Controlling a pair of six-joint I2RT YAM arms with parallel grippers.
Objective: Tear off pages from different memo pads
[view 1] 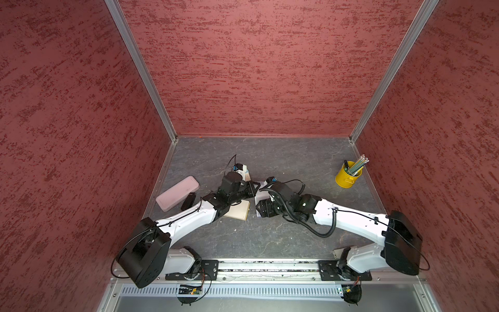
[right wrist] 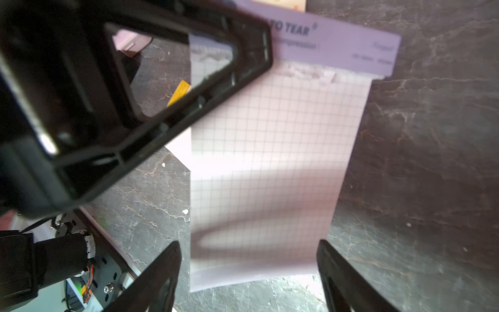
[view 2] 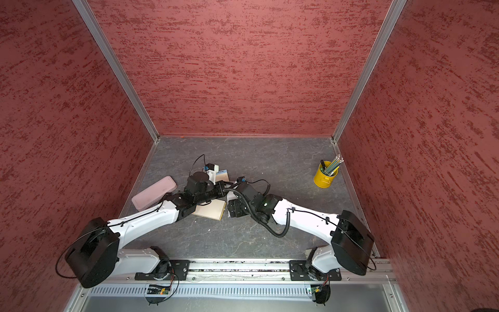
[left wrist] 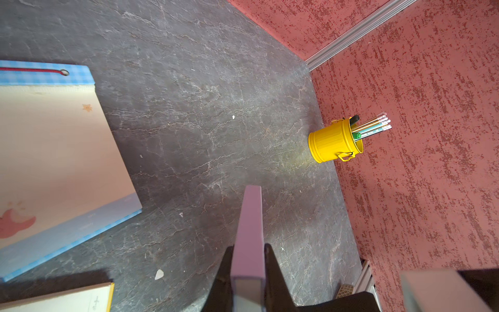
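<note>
A grid-paper memo pad with a lilac header hangs upright between my grippers, in front of my right gripper, which stands open around its lower end. My left gripper is shut on the grid pad; in its own view a lilac edge shows at the fingers, and its black body crosses the pad's top in the right wrist view. A blue-checked pad with a cream page and a cream pad with a yellow edge lie on the table.
A pink case and a black object lie at the left. A yellow pencil cup stands at the back right. The back of the table is otherwise clear.
</note>
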